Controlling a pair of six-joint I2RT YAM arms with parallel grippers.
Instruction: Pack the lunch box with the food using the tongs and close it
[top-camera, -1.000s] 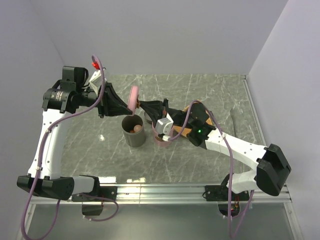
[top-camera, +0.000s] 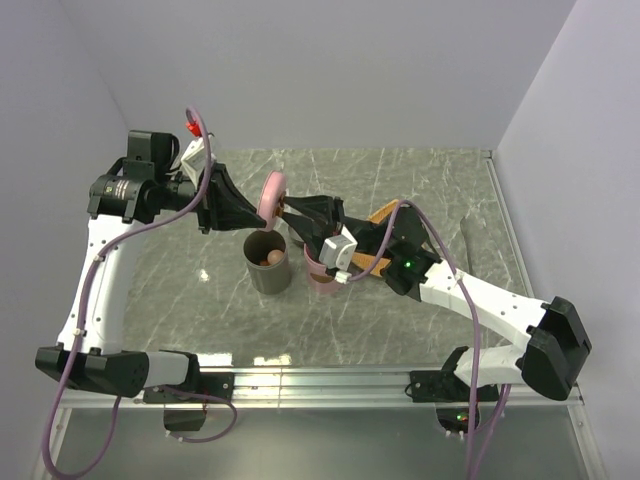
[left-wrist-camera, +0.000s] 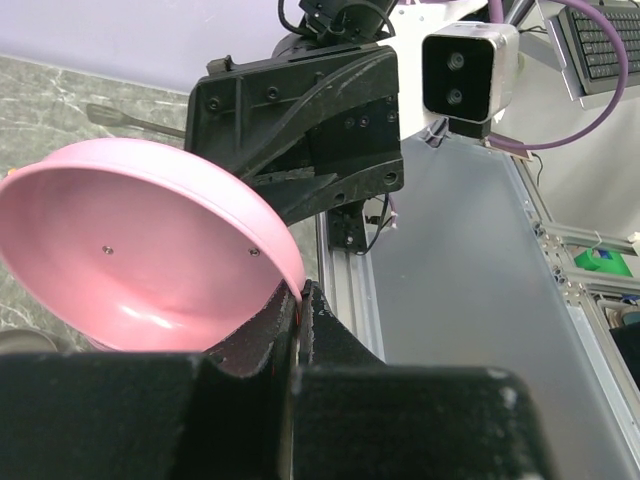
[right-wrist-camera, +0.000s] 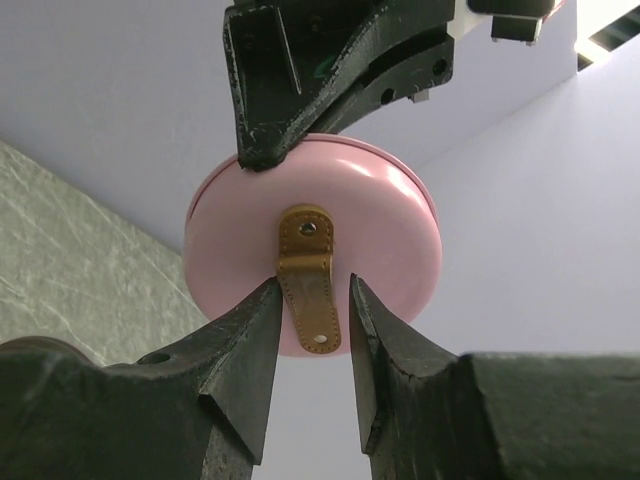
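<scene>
A pink lid (top-camera: 271, 197) with a brown leather tab (right-wrist-camera: 308, 280) is held upright in the air. My left gripper is shut on its rim, and its hollow inside faces the left wrist camera. My right gripper is at the tab on the outer face, its fingers apart either side of it in the right wrist view. Below, a pink container (top-camera: 325, 281) stands partly hidden by the right arm, beside a grey cylindrical container (top-camera: 268, 275) with round items inside.
An orange tray or basket (top-camera: 372, 280) lies under the right arm. A long metal utensil (top-camera: 467, 238) lies at the right of the marble worktop. The worktop's left part is clear.
The right gripper's fingers have spread apart at the lid's tab, and the right arm has shifted slightly to the right. The left arm and lid have barely moved.
</scene>
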